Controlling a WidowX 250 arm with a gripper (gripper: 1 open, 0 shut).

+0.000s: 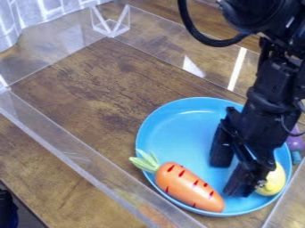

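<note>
My black gripper (244, 165) is lowered over the right part of a blue plate (167, 134), its fingers open beside a yellow object (273, 183) that they partly cover. An orange toy carrot (187, 184) with green leaves lies on the plate's lower left. Whether the fingers touch the yellow object I cannot tell.
A purple object (295, 142) is partly hidden behind the gripper at the right, outside the plate. Clear plastic walls border the wooden surface (84, 98). The wood left of the plate is clear.
</note>
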